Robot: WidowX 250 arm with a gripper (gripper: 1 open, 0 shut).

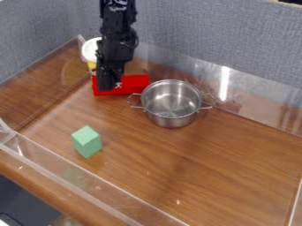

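Observation:
My black gripper (111, 81) hangs at the back left, its tip low over a long red block (133, 86) lying on the wooden table (213, 168). The gripper looks shut; whether it touches the block is hard to tell. Behind it is a white round object with yellow (90, 48), partly hidden by the arm. A steel pot (171, 104) with two handles sits right of the red block. A pale green cube (86, 142) lies at the front left.
Grey walls and clear panels bound the table at the back, left front and right. The front right and middle of the table are clear.

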